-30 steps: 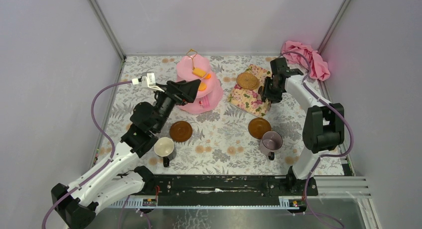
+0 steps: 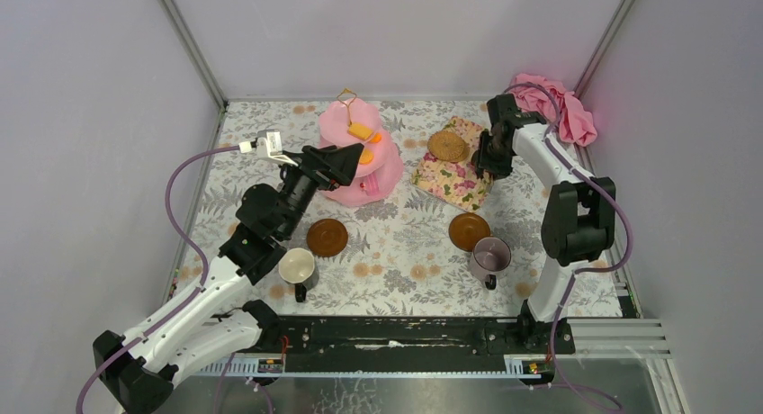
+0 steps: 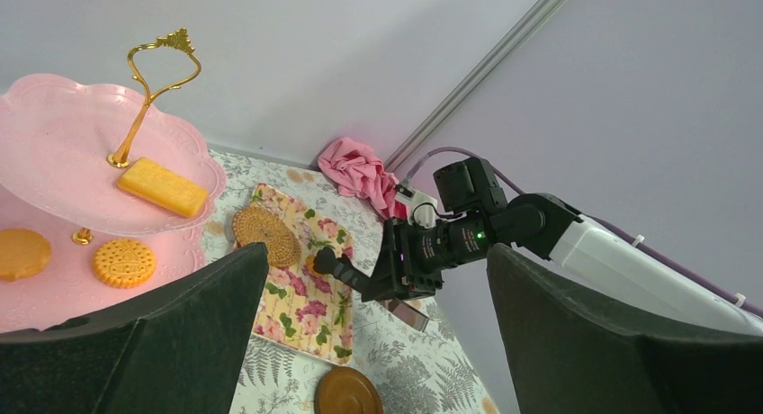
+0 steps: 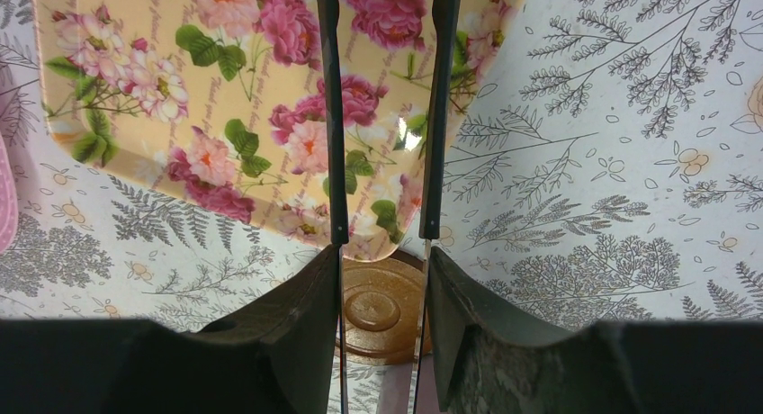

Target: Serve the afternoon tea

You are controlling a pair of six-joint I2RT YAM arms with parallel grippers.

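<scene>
The pink two-tier stand (image 2: 335, 117) holds a yellow cake bar (image 3: 162, 187) and orange biscuits (image 3: 124, 263). Right of it, the floral tray (image 2: 445, 184) carries a woven round mat (image 2: 447, 145). My right gripper (image 2: 486, 162) is low over the tray's right side, shut on a dark long-armed tool, probably tongs; its far end is near a small orange piece in the left wrist view. My left gripper (image 2: 342, 162) stands open above the stand's front, nothing between its fingers.
Two brown saucers (image 2: 327, 238) (image 2: 469, 231) and two mugs (image 2: 297, 268) (image 2: 490, 259) stand along the front. A pink cloth (image 2: 571, 117) is bunched in the back right corner. The middle front is clear.
The left arm has not moved.
</scene>
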